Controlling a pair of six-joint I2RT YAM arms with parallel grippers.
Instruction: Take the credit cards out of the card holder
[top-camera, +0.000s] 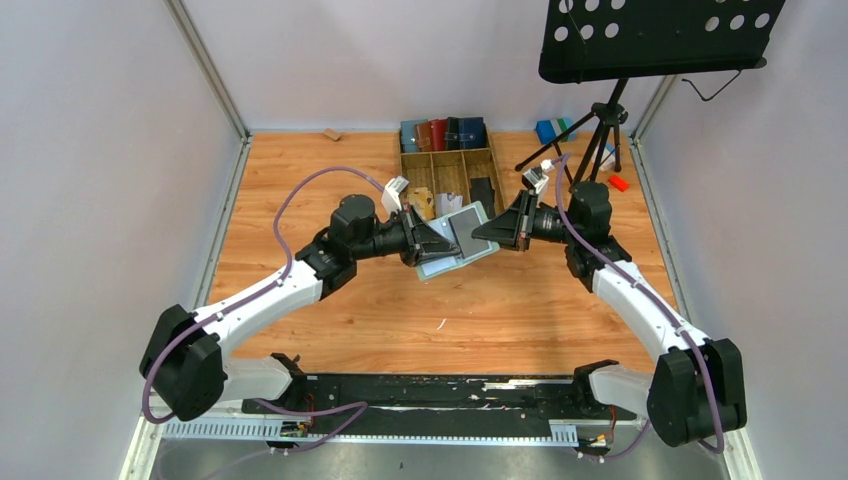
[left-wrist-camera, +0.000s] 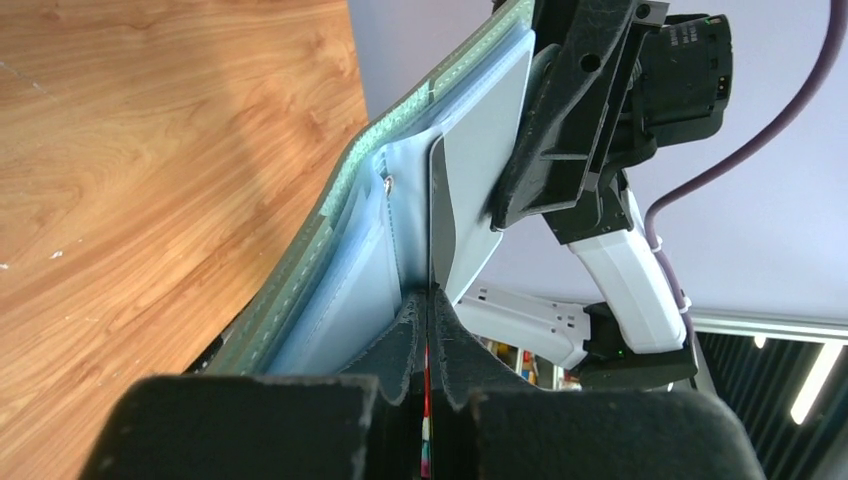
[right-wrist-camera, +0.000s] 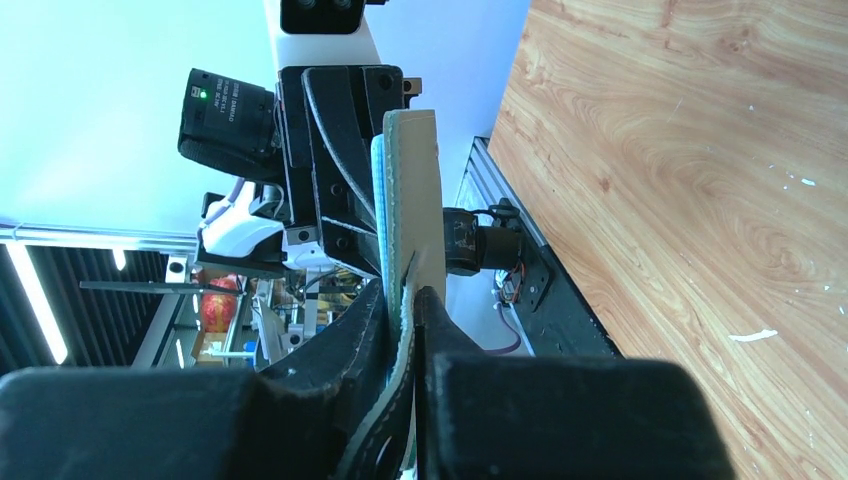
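Observation:
An open light-blue card holder (top-camera: 450, 262) is held between both grippers above the table. My right gripper (top-camera: 486, 232) is shut on it; in the right wrist view its edge (right-wrist-camera: 413, 200) runs down between the fingers. My left gripper (top-camera: 440, 248) is shut at the holder's inner side. In the left wrist view a thin grey card (left-wrist-camera: 475, 140) sticks up from the blue pocket (left-wrist-camera: 340, 290), and the left fingertips (left-wrist-camera: 430, 298) meet at its lower edge; whether they grip it I cannot tell.
A wooden divided box (top-camera: 449, 171) with several wallets stands at the back centre. A black music stand (top-camera: 650, 40) and a red object (top-camera: 618, 183) are at the back right. The front of the wooden table (top-camera: 440, 340) is mostly clear.

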